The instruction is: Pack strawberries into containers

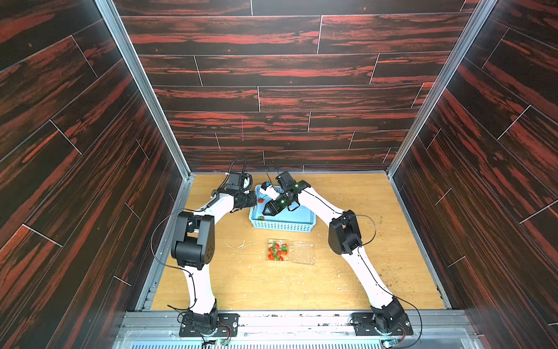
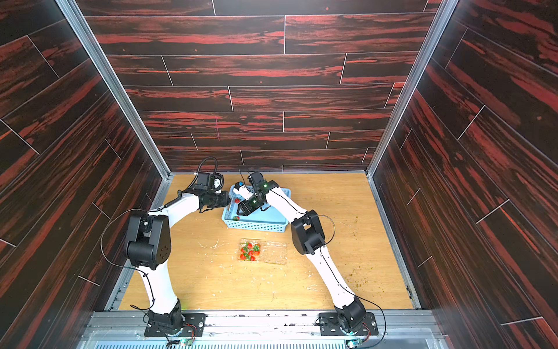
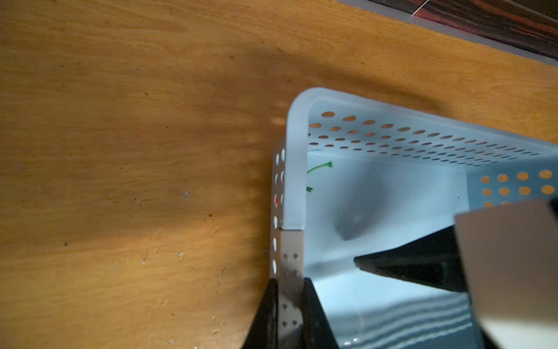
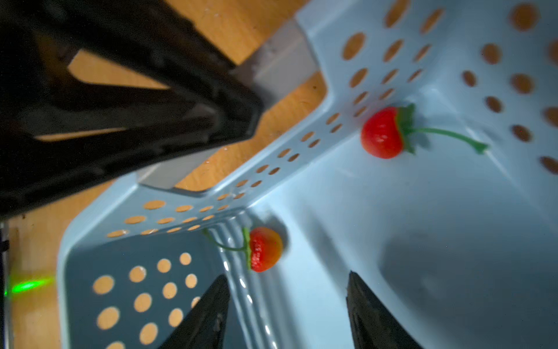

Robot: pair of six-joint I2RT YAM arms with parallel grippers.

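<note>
A light blue basket (image 1: 284, 226) holds two red strawberries with green stems in the right wrist view: one strawberry (image 4: 380, 136) by the perforated wall, another strawberry (image 4: 267, 250) near the basket's corner. At the basket's left side, my left gripper is shut on its rim, a finger on each side. My right gripper hangs inside the basket, open and empty, with both strawberries beyond its fingertips. In front of the basket lies a clear hinged container (image 1: 302, 261), its left half filled with several strawberries (image 1: 277, 251), its right half empty.
Bare wooden table (image 1: 360, 285) lies in front and to the right. My left forearm (image 1: 219, 208) reaches over the table's left part. The dark wall (image 1: 325, 139) stands behind the basket.
</note>
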